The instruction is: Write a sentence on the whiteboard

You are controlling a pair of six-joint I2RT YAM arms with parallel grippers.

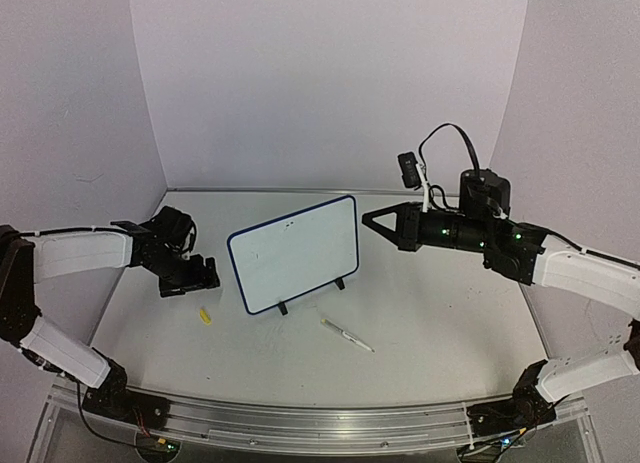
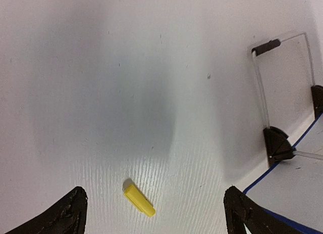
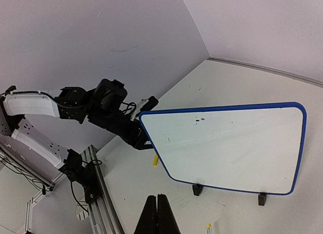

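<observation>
The whiteboard (image 1: pixel 295 255), white with a blue rim, stands propped on black feet and bears only a few small dark specks. On the table in front of it lies a white marker (image 1: pixel 347 335); just its end shows low in the right wrist view. The yellow cap (image 2: pixel 139 200) lies loose on the table, between and beyond the fingers of my left gripper, which is wide open above it. Right of the board, my right gripper (image 1: pixel 366 219) hangs raised; its fingertips (image 3: pixel 162 208) meet in the right wrist view with nothing between them.
Behind the board, a wire stand (image 2: pixel 260 87) reaches out over the table. A metal rail (image 1: pixel 320 410) runs along the front edge. The table's right side and front are clear.
</observation>
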